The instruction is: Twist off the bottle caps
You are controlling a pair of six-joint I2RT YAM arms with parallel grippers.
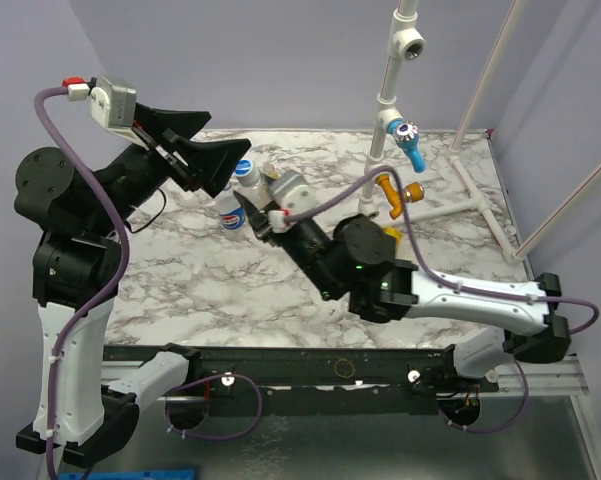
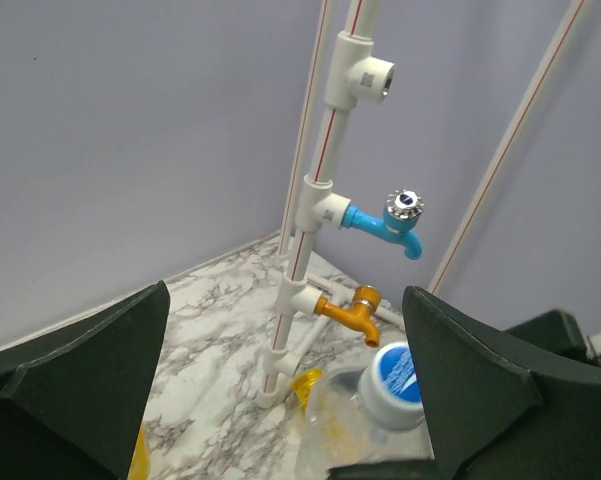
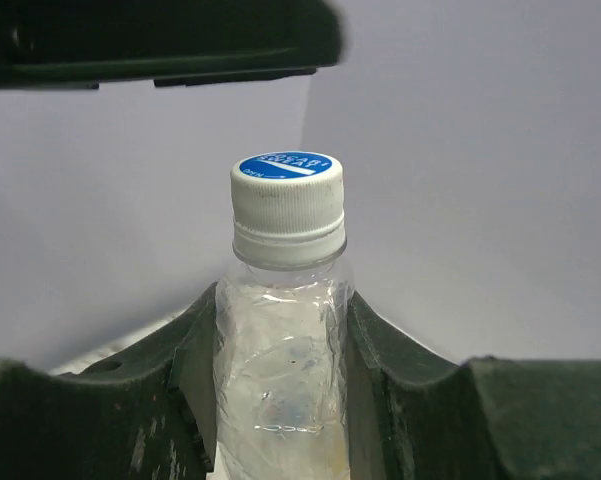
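Observation:
A clear plastic bottle [image 3: 283,360] with a ribbed white cap, blue on top [image 3: 287,210], stands between the fingers of my right gripper, which touch it on both sides below the neck. The cap sits on the bottle. In the left wrist view the same cap [image 2: 395,385] shows at lower right, against the inner edge of my left gripper's right finger [image 2: 480,370]. My left gripper [image 1: 228,135] is open and empty, just left of the cap [image 1: 244,168] in the top view. A dark finger of it crosses the top of the right wrist view.
A bottle with a blue-and-red label [image 1: 230,213] is seen behind the grippers. White pipes with a blue tap [image 1: 410,145] and an orange tap [image 1: 393,195] rise to the right. Bare marble table [image 1: 180,300] shows at front left.

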